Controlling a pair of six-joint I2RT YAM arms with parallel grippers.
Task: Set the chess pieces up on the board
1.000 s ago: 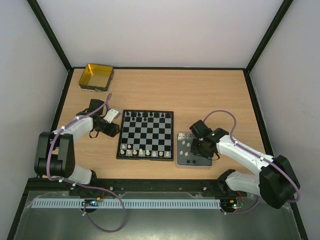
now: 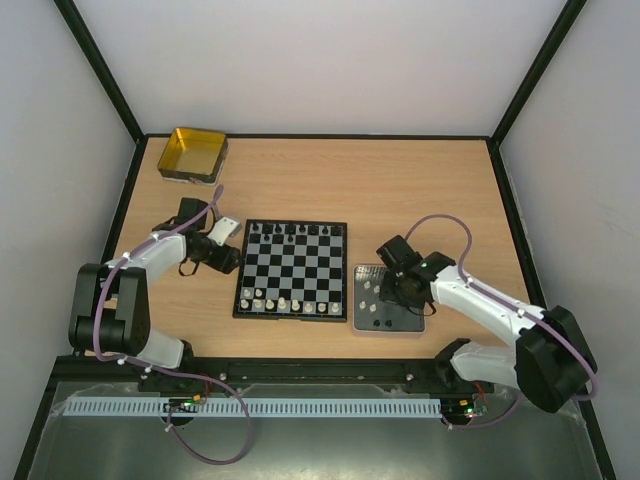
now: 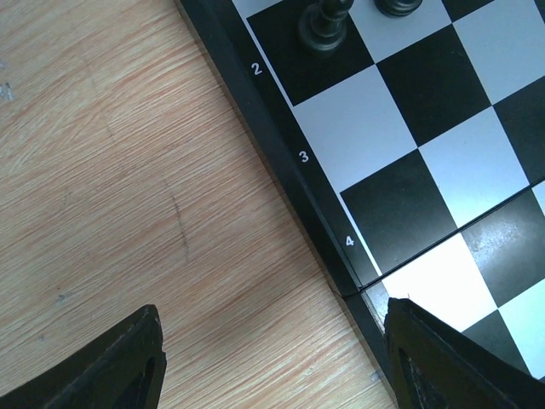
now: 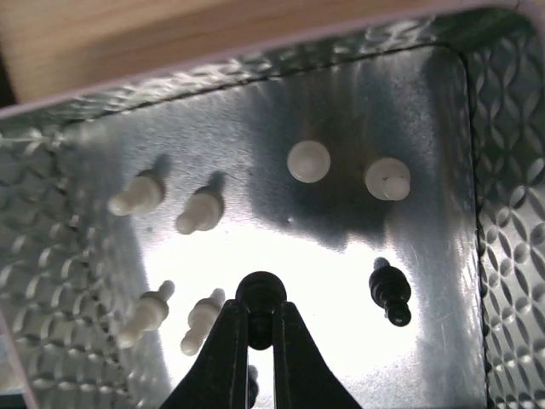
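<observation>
In the right wrist view, my right gripper is shut on a black pawn (image 4: 261, 290), raised above the floor of a metal tray (image 4: 306, 226). Another black pawn (image 4: 390, 294) stands on that floor to the right, and part of a further dark piece shows below the fingers. Several white pawns are in the tray too, one of them (image 4: 308, 161) ahead of the gripper. The chessboard (image 2: 293, 268) has black pieces along its far side and white ones along the near side. Left of the board, my left gripper is open and empty, over its edge.
An empty yellow-lined box (image 2: 194, 153) stands at the back left of the table. Bare wood (image 2: 400, 180) stretches behind the board and the tray. The tray has raised, textured walls (image 4: 519, 230).
</observation>
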